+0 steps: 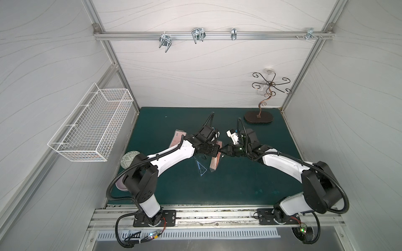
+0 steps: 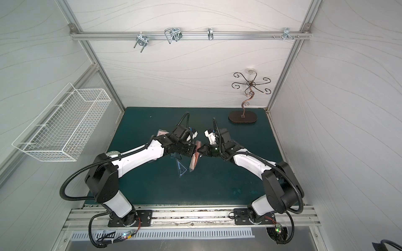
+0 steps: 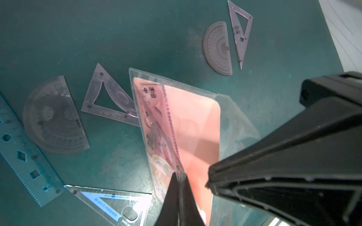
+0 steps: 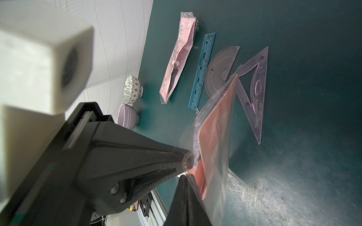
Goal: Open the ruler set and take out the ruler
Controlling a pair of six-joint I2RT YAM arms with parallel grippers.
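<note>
A clear pouch with a pink card point(image 3: 196, 113) hangs upright between my two grippers, and a pale purple ruler point(image 3: 158, 105) shows through its film. My left gripper is shut on the pouch's film, which creases toward its fingertips. From the other side, my right gripper is shut on the thin film at the pouch's edge. The left gripper's fingers point(image 4: 150, 162) lie close across from it in the right wrist view. In the top left view, the pouch point(image 1: 214, 163) shows only partly below the grippers.
Loose on the green table lie a blue ruler point(image 4: 202, 71), protractors point(image 3: 56, 116) and set squares point(image 3: 111, 98). Another pink pouch point(image 4: 179, 56) lies to the left. Bowls point(image 4: 132, 90) stand at the left edge, a metal stand point(image 1: 258, 116) at the back right. The right front is clear.
</note>
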